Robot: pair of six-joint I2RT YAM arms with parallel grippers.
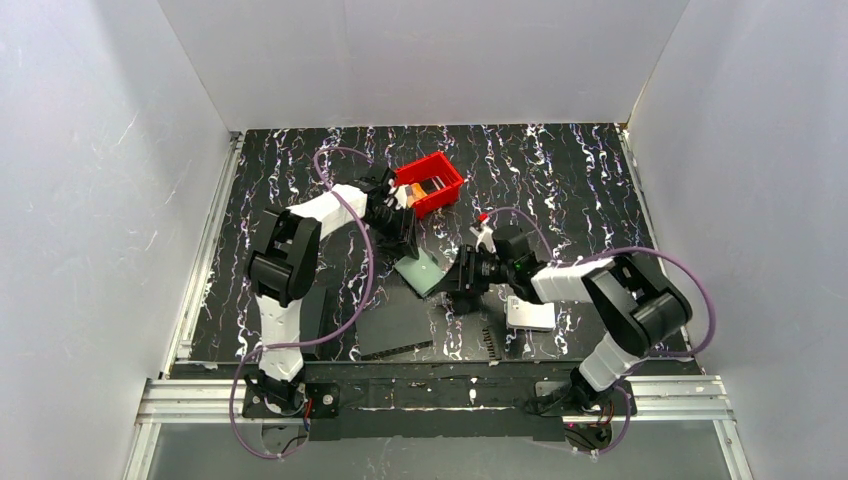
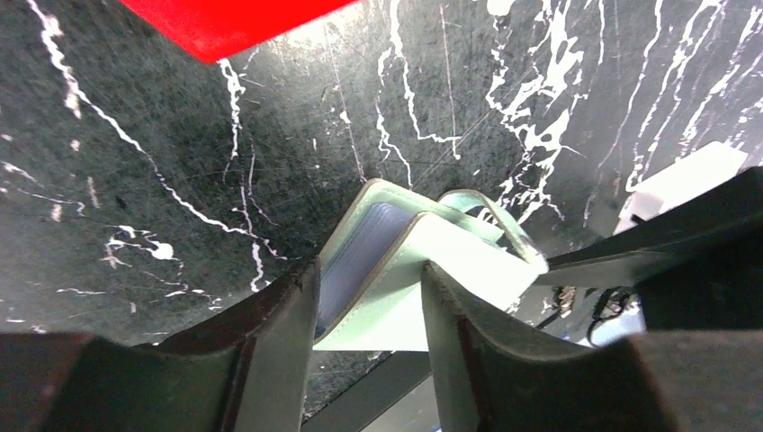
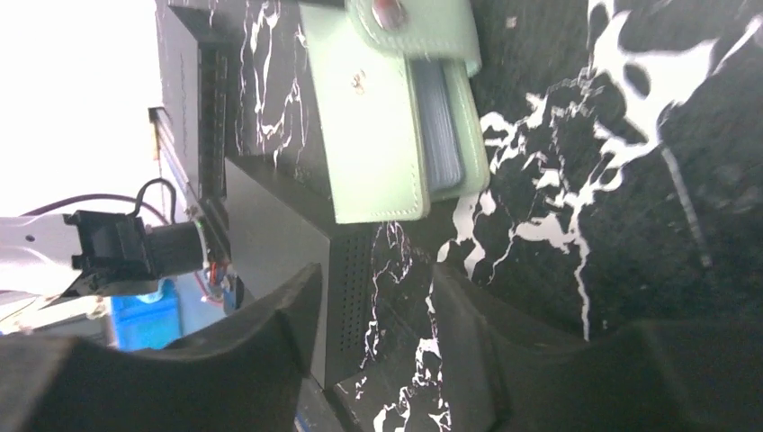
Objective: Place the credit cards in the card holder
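Note:
The light green card holder (image 1: 419, 271) lies mid-table, its blue-grey inside (image 2: 360, 256) showing between its two covers. Over its back edge hovers my left gripper, fingers apart; whether they touch it I cannot tell. My right gripper (image 1: 452, 280) is at the holder's right side. In the left wrist view its dark finger (image 2: 666, 256) reaches up to the curled strap (image 2: 495, 216). In the right wrist view my right fingers are parted with nothing between them, and the strap flap (image 3: 423, 27) sits at the top. An orange card (image 1: 418, 191) rests in the red basket (image 1: 449, 164).
The basket stands close behind the left gripper. A white box (image 1: 530, 314) lies at the front right, partly under the right arm. Dark flat boxes (image 1: 392, 328) occupy the front left. The back right of the table is clear.

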